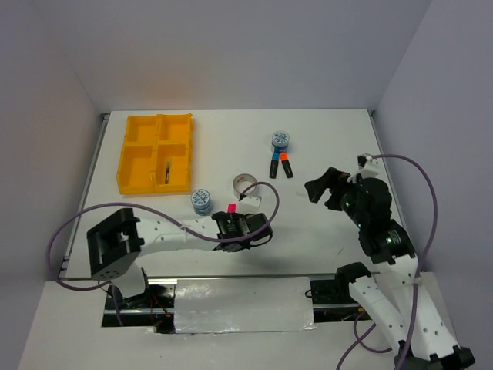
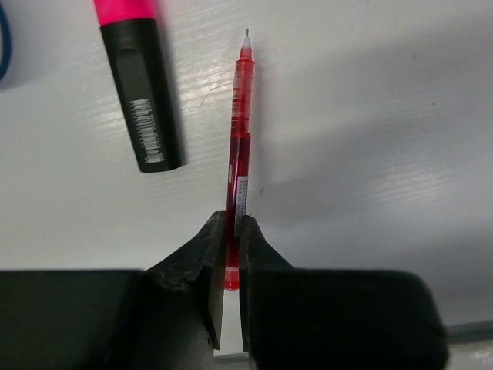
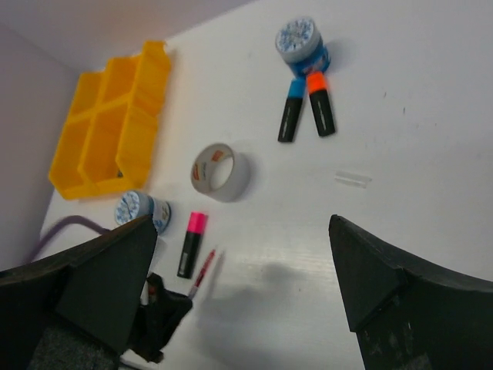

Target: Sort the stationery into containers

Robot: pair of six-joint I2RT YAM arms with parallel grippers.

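In the left wrist view a red pen [image 2: 241, 154] lies on the white table, its rear end between the fingertips of my left gripper, which are part open around it; whether they grip it I cannot tell. A black highlighter with pink cap [image 2: 142, 116] lies beside it. My right gripper is open above the table with nothing between its fingers. The yellow compartment tray [image 1: 139, 169] sits at the back left with a thin item inside. Two markers, blue-capped [image 1: 274, 166] and orange-capped [image 1: 286, 167], lie at the back right.
A tape roll [image 3: 219, 185] and a jar [image 1: 201, 200] lie mid-table; another jar [image 1: 280, 140] stands behind the markers. The table's right part is mostly clear.
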